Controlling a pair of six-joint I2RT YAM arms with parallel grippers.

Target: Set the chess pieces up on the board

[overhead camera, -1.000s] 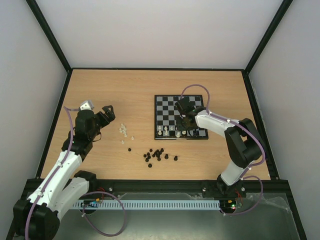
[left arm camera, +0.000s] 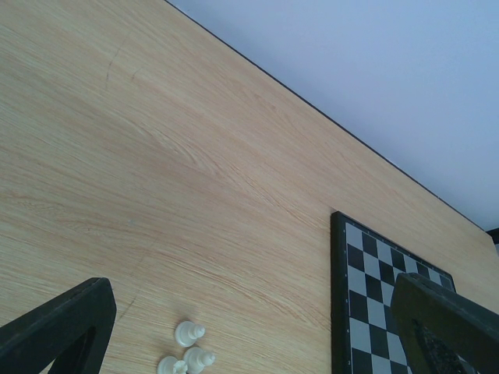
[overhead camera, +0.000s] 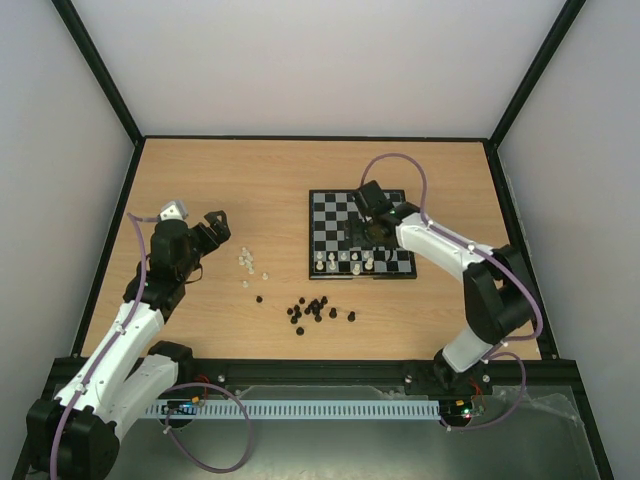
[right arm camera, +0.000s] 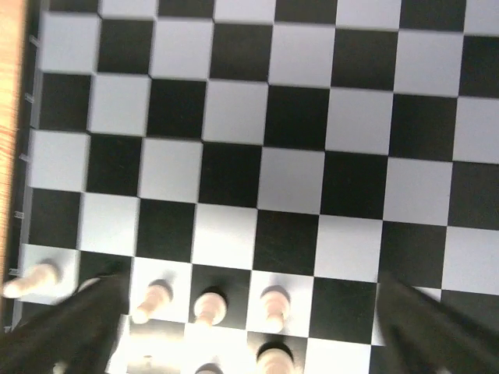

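Note:
The chessboard (overhead camera: 330,210) carries white pieces along its near edge; in the right wrist view they appear as pale pieces (right arm camera: 209,308) on the lower rows. My right gripper (overhead camera: 365,235) is over the board; its blurred fingers (right arm camera: 425,331) are apart, with board and pieces visible between them. My left gripper (overhead camera: 215,228) hovers above the table left of the board, its fingers wide apart in the left wrist view. Loose white pieces (left arm camera: 189,333) lie below it to the right, and a scattered group of black pieces (overhead camera: 311,309) lies in front of the board.
The wooden table (overhead camera: 250,175) is clear behind the loose pieces and around the board's back and right. Walls border the table at the back and sides.
My right arm has risen slightly and shifted rightward over the board. My left arm has not visibly moved.

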